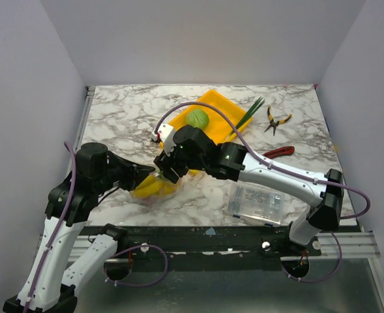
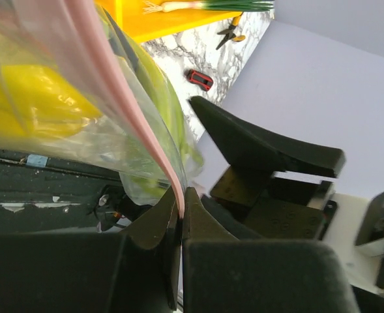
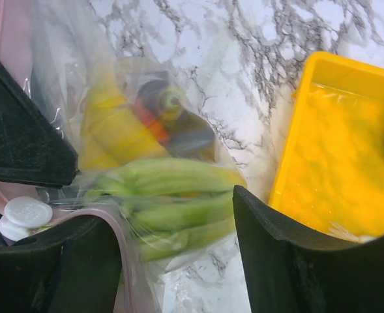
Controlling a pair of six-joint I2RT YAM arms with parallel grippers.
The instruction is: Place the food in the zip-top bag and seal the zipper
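A clear zip top bag [image 1: 154, 188] with a pink zipper edge [image 2: 146, 127] sits at the left front of the table. Yellow food [image 2: 38, 98] fills part of it, and a bunch of green bananas [image 3: 178, 195] shows through the film, with other produce behind. In the left wrist view my left gripper is shut on the pink edge. My right gripper is open across the bag's mouth, its fingers apart and the pink edge running close to one. A white round piece [image 3: 27, 212] lies by the edge, close to the left gripper's finger.
A yellow tray [image 1: 218, 98] holding a green cabbage [image 1: 197, 118] and green onions [image 1: 249, 112] stands behind. Pliers [image 1: 276, 120], a red-handled tool [image 1: 280, 152] and a clear case [image 1: 255, 201] lie to the right. Both grippers are very close together.
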